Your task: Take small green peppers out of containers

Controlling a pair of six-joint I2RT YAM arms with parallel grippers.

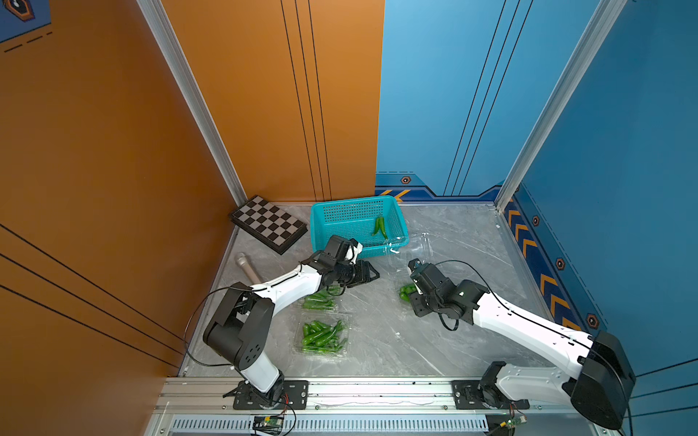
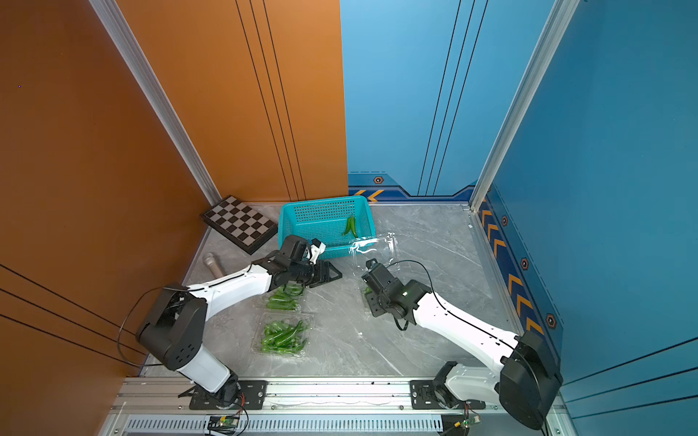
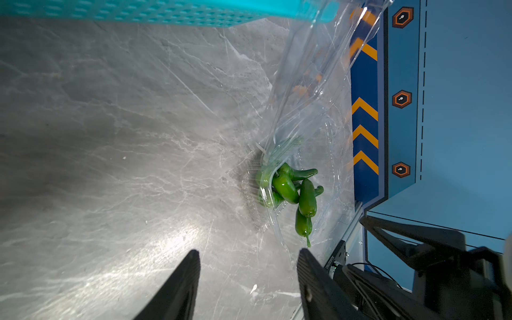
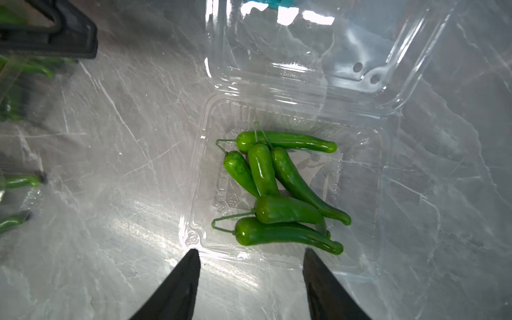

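Several green peppers [image 4: 288,221] lie in an unlidded clear container [image 4: 368,240], its lid [image 4: 320,64] folded back on the far side. My right gripper is over the container's near edge, its fingers spread with nothing between them. Open and empty, my left gripper hangs left of that container and in front of the teal basket [image 1: 320,234]. Two peppers [image 1: 380,226] rest inside the basket at its right. In the top left view, more peppers fill a front-left container [image 1: 323,338]; another pepper-filled container [image 1: 317,302] sits partly under the left arm.
A chessboard [image 1: 269,223] lies left of the basket, and a pale roller-shaped object [image 1: 248,267] is near the left wall. Free tabletop [image 1: 480,239] extends at the back right. The upright lid stands between the right container and the basket.
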